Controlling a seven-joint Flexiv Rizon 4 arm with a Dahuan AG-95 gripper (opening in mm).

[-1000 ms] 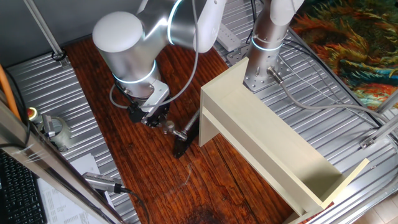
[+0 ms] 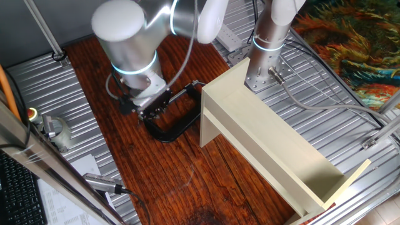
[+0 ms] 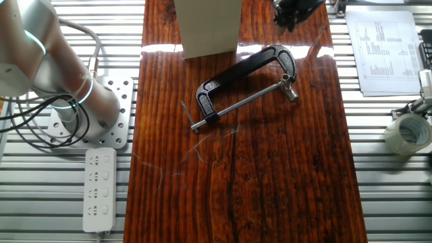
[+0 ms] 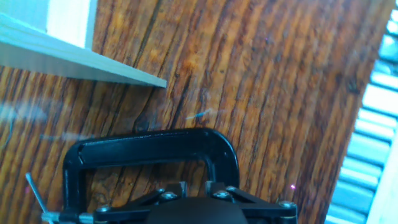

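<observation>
A black C-clamp (image 3: 246, 69) lies flat on the brown wooden board (image 3: 202, 182), its silver screw rod (image 3: 243, 104) along one side. In the wrist view the clamp frame (image 4: 149, 147) sits just beyond my gripper, whose fingertips show a small gap with nothing seen between them. Exterior view 2 shows the gripper (image 3: 291, 15) apart from the clamp, near the top edge. From exterior view 1, my gripper (image 2: 150, 114) hangs by the clamp's left end and the clamp (image 2: 178, 128) lies against or close to the shelf's end.
A cream wooden shelf (image 2: 269, 137) stands on the board, right of the clamp. My own arm's base (image 2: 265, 59) and a power strip (image 3: 100, 190) are off one side of the board. A tape roll (image 3: 408, 131) and papers (image 3: 385, 50) lie on the opposite side. Much of the board is bare.
One second ago the clamp stood tilted at my gripper; now it lies flat on the board. Since then my gripper has tilted and shifted slightly, and the clamp lies differently.
</observation>
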